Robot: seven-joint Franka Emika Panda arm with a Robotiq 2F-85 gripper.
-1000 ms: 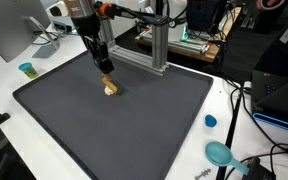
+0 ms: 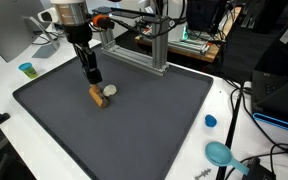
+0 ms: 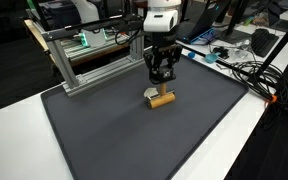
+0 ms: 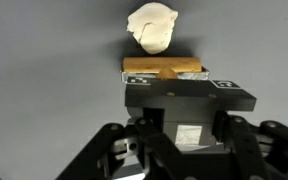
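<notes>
In exterior view 2 my gripper [image 3: 163, 80] points down over the table board, low above a short orange-brown wooden piece [image 3: 161, 101] that lies on its side. A narrow upright orange bit [image 3: 163, 89] shows between its fingertips and the lying piece; whether the two are joined I cannot tell. The wrist view has the fingers shut with a small orange part [image 4: 167, 73] at their tips, against the wooden piece [image 4: 161, 64]. Close beside it lies a pale round lump [image 4: 152, 27], seen also as a whitish disc [image 2: 109, 90] in exterior view 1.
The dark board [image 2: 134, 125] is mostly bare around these pieces. A metal rail frame [image 2: 139, 55] stands along its back edge. Off the board are a teal cup [image 2: 220, 154], a blue cap [image 2: 210, 121] and a green-blue container [image 2: 28, 70].
My gripper has shifted left in exterior view 1. The orange wood has moved from behind the pale lump to its left and nearer side; the lump looks nearly unmoved.
</notes>
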